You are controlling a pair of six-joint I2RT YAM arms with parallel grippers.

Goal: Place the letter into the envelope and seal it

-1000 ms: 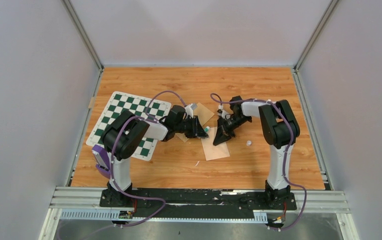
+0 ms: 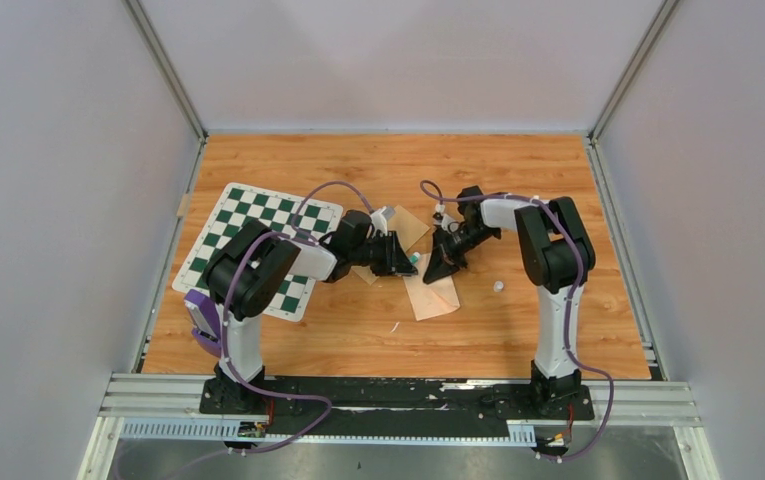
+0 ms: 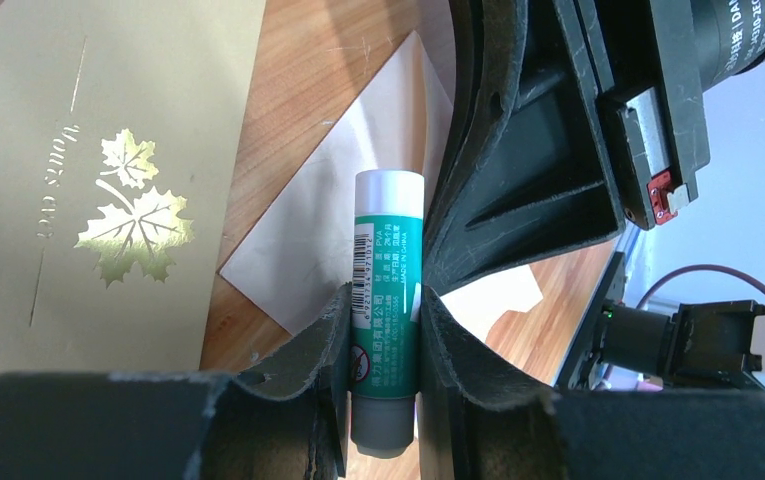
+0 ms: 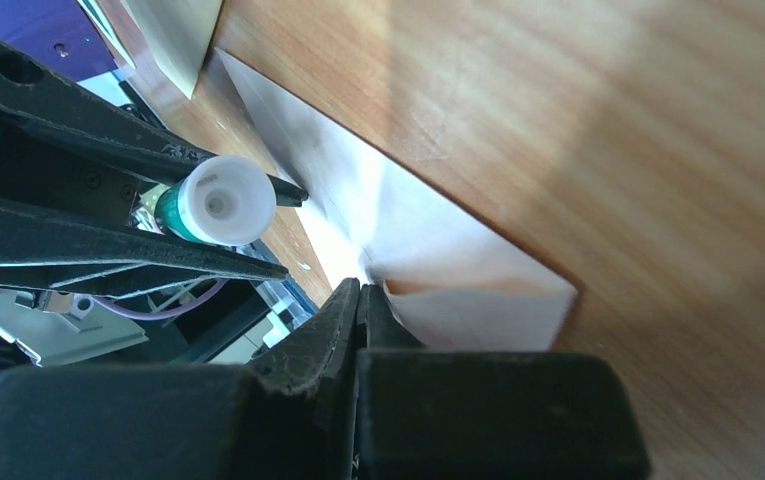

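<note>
A pale paper envelope (image 2: 432, 300) lies on the wooden table between my arms, its near edge creased and raised in the right wrist view. My left gripper is shut on a green-and-white glue stick (image 3: 390, 270), held uncapped with its white end over the paper. My right gripper is shut with its tips against the raised fold of the envelope (image 4: 408, 210); whether paper is pinched between them is hidden. No separate letter can be made out.
A tan card with gold leaves (image 3: 108, 310) lies beside the envelope. A white cap (image 2: 498, 286) rests to the right. At left are a green checkered board (image 2: 233, 215) and a purple object (image 2: 203, 320). The table's back and front stretches are clear.
My right gripper has shifted slightly left and toward the back of the table. The envelope's near right edge has buckled and lifted. My left gripper with the glue stick stays put.
</note>
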